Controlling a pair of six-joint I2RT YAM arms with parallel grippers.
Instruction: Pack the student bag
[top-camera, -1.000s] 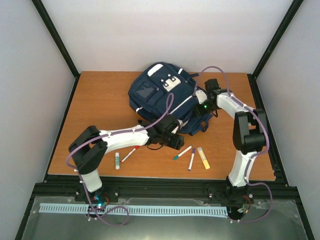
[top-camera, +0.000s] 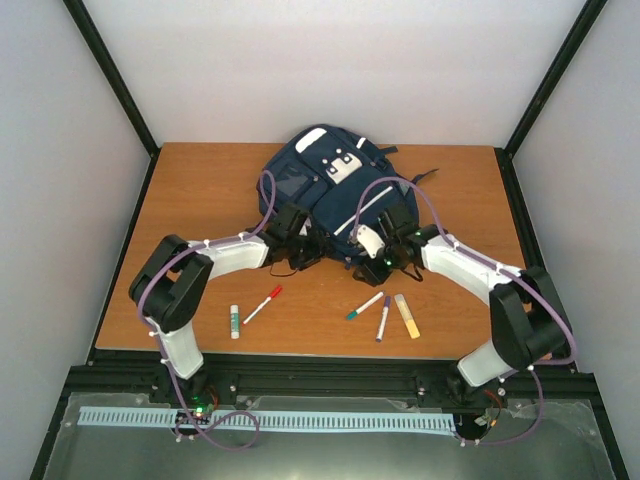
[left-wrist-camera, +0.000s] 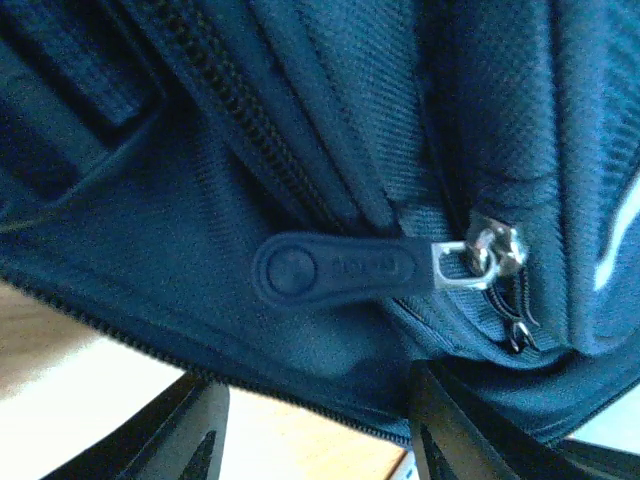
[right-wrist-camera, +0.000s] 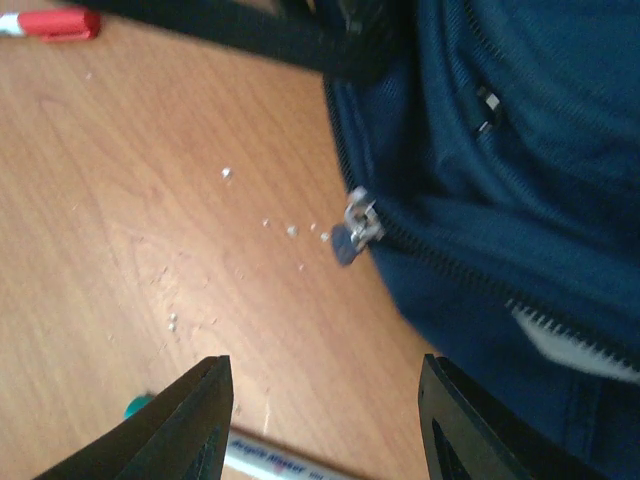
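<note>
The dark blue student bag (top-camera: 330, 170) lies tilted at the back of the table. Along its lower edge, my left gripper (top-camera: 319, 246) stands part open; in the left wrist view, the zip-toothed edge (left-wrist-camera: 300, 400) crosses the gap between the fingers, not visibly pinched. A dark zip pull (left-wrist-camera: 350, 268) lies above them. My right gripper (top-camera: 370, 272) is open just in front of the bag's lower right. In the right wrist view, its fingers (right-wrist-camera: 455, 425) stand apart over bare wood, below a metal zip slider (right-wrist-camera: 361, 218) at the bag's edge.
In front lie a red-capped marker (top-camera: 263, 303), a glue stick (top-camera: 234, 321), a green-capped marker (top-camera: 365, 305), a purple-capped marker (top-camera: 383, 319) and a yellow highlighter (top-camera: 407, 316). The table's left side is clear. Both grippers are close together.
My left gripper went back and left to the bag's edge. My right gripper has come forward and left along the bag. The bag's loose lower right part has shifted.
</note>
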